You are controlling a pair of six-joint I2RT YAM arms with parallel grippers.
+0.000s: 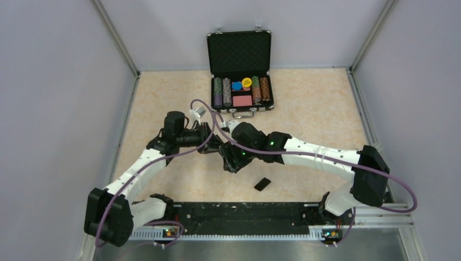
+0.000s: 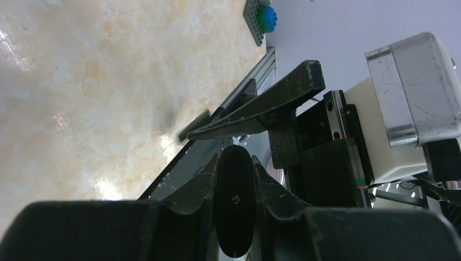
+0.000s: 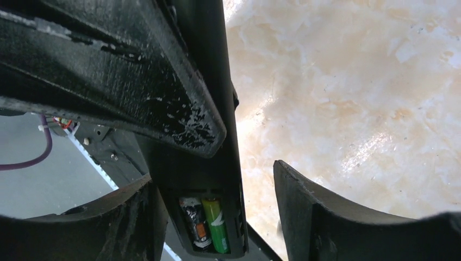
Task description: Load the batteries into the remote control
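Observation:
My left gripper point(image 1: 211, 142) is shut on the black remote control point(image 2: 235, 196), which hangs above the table at the middle. In the right wrist view the remote's open compartment holds two batteries point(image 3: 216, 223), one green and one dark with a silvery end. My right gripper point(image 1: 232, 162) is at the remote's lower end, its fingers part open on either side of the compartment, with a gap visible on its right. A small dark flat piece point(image 1: 262, 184), perhaps the battery cover, lies on the table below right of the grippers.
An open chip case point(image 1: 242, 111) stands at the back middle. The table point(image 1: 304, 98) is clear to either side of it. A purple cable loops over both arms. The dark front edge of the table runs below the grippers.

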